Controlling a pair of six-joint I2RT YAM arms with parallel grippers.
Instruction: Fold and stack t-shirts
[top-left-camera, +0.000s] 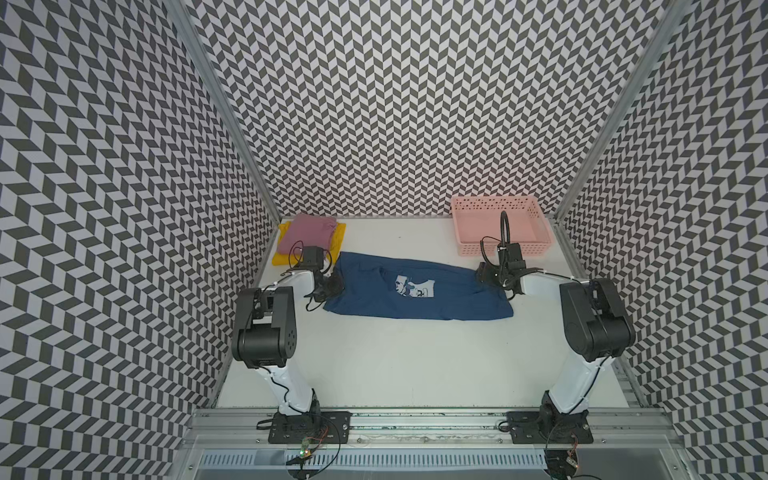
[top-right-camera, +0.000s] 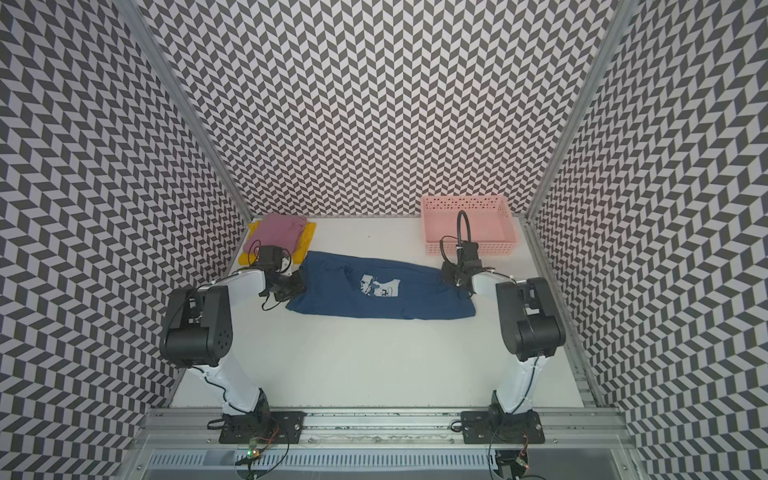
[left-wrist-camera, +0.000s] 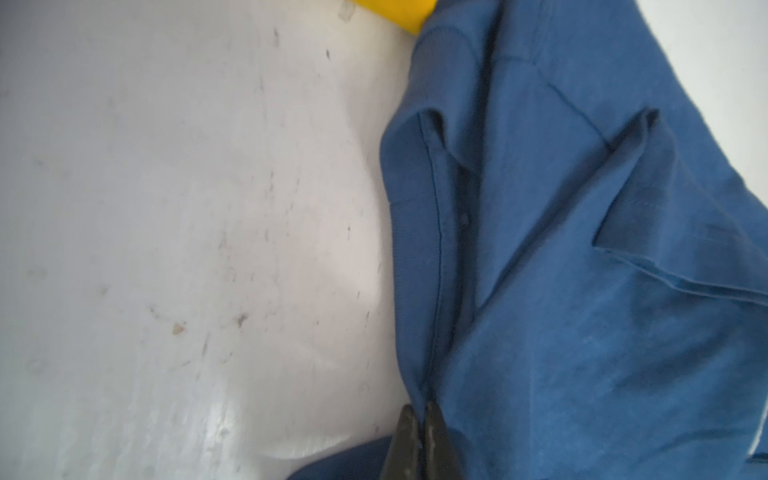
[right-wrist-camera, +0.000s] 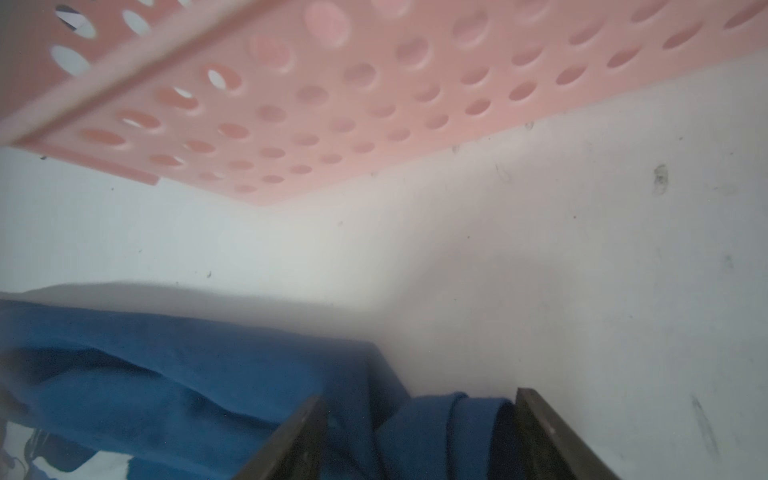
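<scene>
A navy t-shirt (top-left-camera: 376, 304) with a white print (top-right-camera: 380, 285) lies lengthwise across the table, folded into a long strip with some creases. At its left end my left gripper is shut, its tips on the shirt's edge, with fabric running down to them. My right gripper stands open at the shirt's right end, a raised fold of cloth between its fingers. A mauve folded shirt (top-right-camera: 280, 229) rests on a yellow one (top-right-camera: 244, 257) at the back left.
An empty pink basket (top-right-camera: 468, 216) stands at the back right, just behind the right gripper. The front of the table (top-left-camera: 424, 360) is clear, as is the back middle.
</scene>
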